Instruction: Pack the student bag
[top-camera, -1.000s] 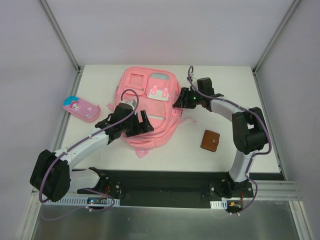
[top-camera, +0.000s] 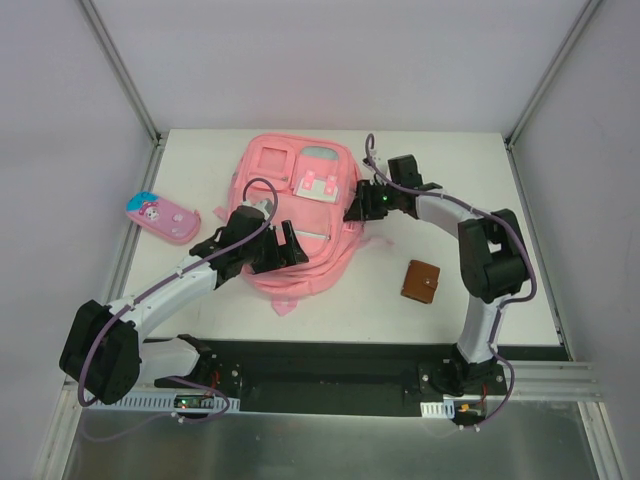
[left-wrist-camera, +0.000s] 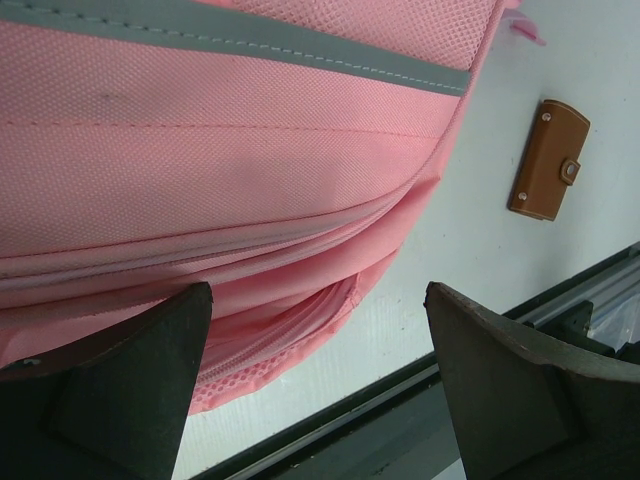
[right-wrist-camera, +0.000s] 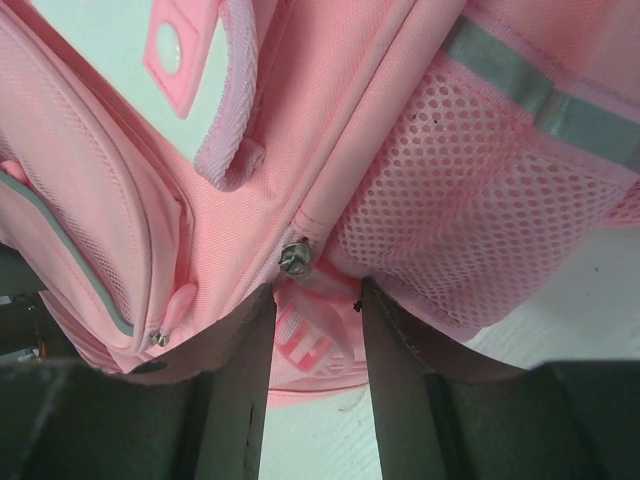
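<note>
A pink backpack lies flat in the middle of the table. My left gripper is over its lower left part, open, with pink fabric and a zipper seam below it in the left wrist view. My right gripper is at the bag's right edge; in the right wrist view its fingers are part open around a pink zipper pull below a metal slider. Whether they touch the pull is unclear. A pink pencil case lies at the left, a brown wallet at the right.
The white table is clear at the back right and round the wallet. A dark rail runs along the front edge.
My right gripper and arm have shifted slightly to the left along the bag's edge. The left arm is unmoved.
</note>
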